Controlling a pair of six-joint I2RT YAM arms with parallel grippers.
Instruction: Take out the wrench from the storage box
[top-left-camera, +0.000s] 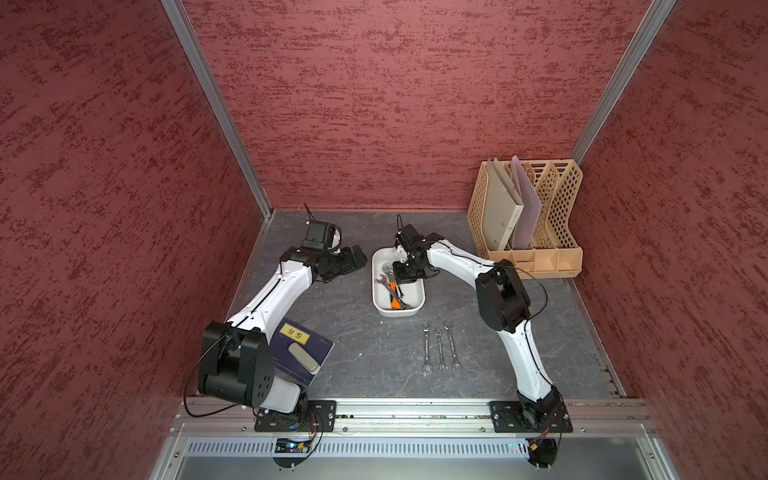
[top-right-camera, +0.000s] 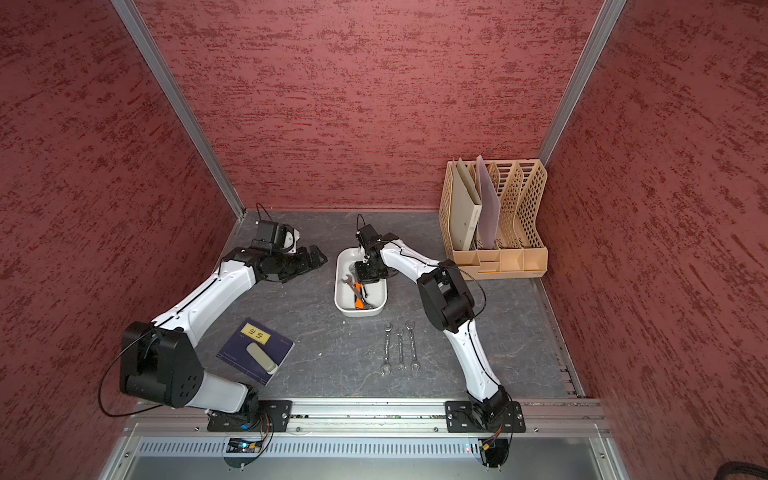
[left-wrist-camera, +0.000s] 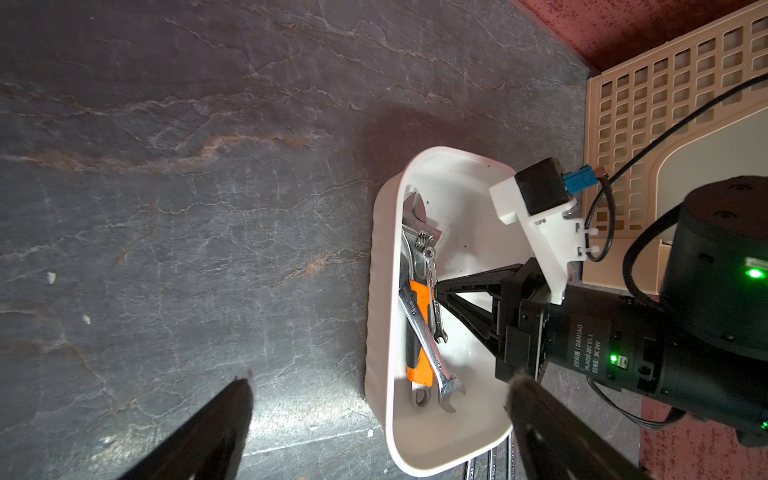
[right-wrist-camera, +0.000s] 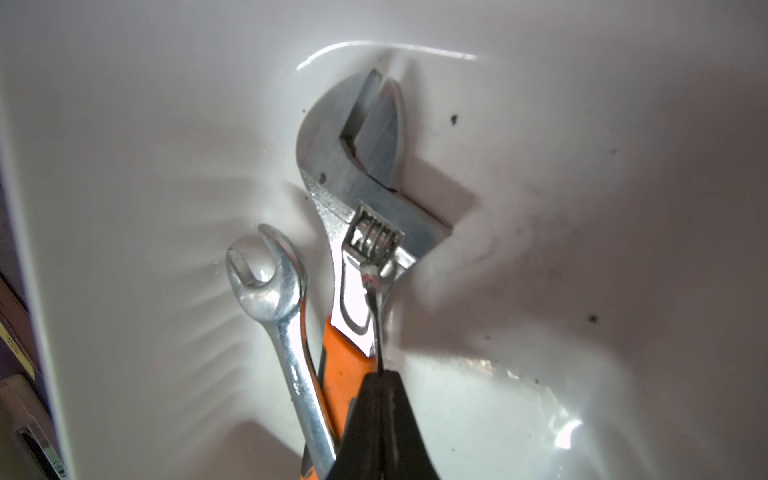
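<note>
My right gripper is shut on a small silver wrench (right-wrist-camera: 371, 292), which shows nearly edge-on between the fingertips in the right wrist view. It is inside the white storage box (left-wrist-camera: 388, 320), low over the tools. Beneath lies an adjustable wrench (right-wrist-camera: 344, 168) with an orange and black handle. A larger open-ended wrench rests alongside it, crossing that handle in the left wrist view. Left of the box, my left gripper (top-left-camera: 354, 258) hangs open and empty, its blurred fingers (left-wrist-camera: 200, 432) wide apart.
Three silver wrenches, including one wrench (top-left-camera: 426, 349), lie in front of the box. A beige file rack (top-left-camera: 524, 260) stands at the back right. A dark blue book (top-left-camera: 280, 352) carrying a grey object (top-left-camera: 303, 357) lies front left. Bare table surrounds the box.
</note>
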